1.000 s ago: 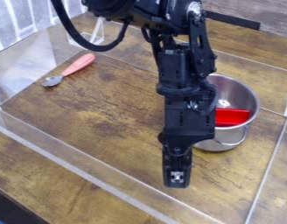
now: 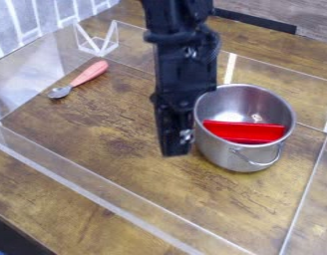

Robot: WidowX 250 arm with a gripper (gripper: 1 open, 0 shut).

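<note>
The black gripper (image 2: pixel 177 137) hangs in the middle of the camera view, blurred, just left of a steel pot (image 2: pixel 245 155); its fingers look close together, with nothing visible between them. The pot holds a red bar-shaped object (image 2: pixel 242 131) lying across its inside. A spoon with a pink handle (image 2: pixel 89 74) lies on the wooden surface at the upper left.
Clear acrylic panels border the work area along the left, front and right. A small clear acrylic piece (image 2: pixel 96 41) stands at the back left. The wooden surface (image 2: pixel 87 139) is bare left of and in front of the gripper.
The arm has risen and moved back from the front of the work area, a little to the left, uncovering more of the pot and the red object.
</note>
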